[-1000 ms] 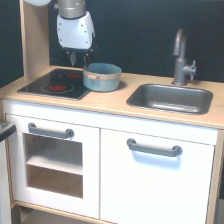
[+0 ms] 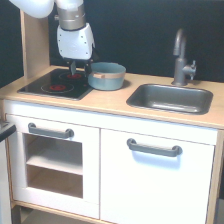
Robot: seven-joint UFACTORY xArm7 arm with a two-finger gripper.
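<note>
A grey-blue pot stands upright at the right edge of the black stovetop, its far side near the dark back wall. My gripper hangs under the white arm, low over the back of the stovetop and just left of the pot. Its dark fingers hardly stand out against the dark background, so whether they touch the pot or how far apart they are does not show.
A metal sink with a dark faucet is at the right. Bare wooden counter lies between pot and sink. Below are an oven door and a white cabinet door, both closed. A wooden post rises at left.
The arm has come down and slightly right, and the gripper is lower beside the pot. The pot has shifted a little to the right.
</note>
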